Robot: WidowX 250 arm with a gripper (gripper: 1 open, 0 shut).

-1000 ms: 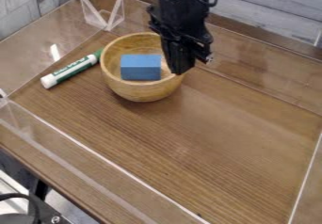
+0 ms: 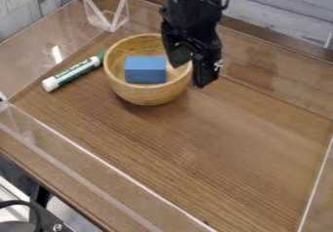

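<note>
A wooden bowl (image 2: pixel 150 94) sits on the table's upper middle, holding a blue block (image 2: pixel 146 69). My black gripper (image 2: pixel 196 62) hangs over the bowl's right rim, pointing down, open, with nothing visible between its fingers. Part of the rim is hidden behind it.
A green and white tube (image 2: pixel 73 73) lies left of the bowl. A clear plastic stand (image 2: pixel 104 17) is at the back left. The wooden table (image 2: pixel 196 168) is bare in front and to the right, with clear edging at the sides.
The gripper has come lower over the bowl's right side, its fingers now more visible. The bowl and block look unmoved.
</note>
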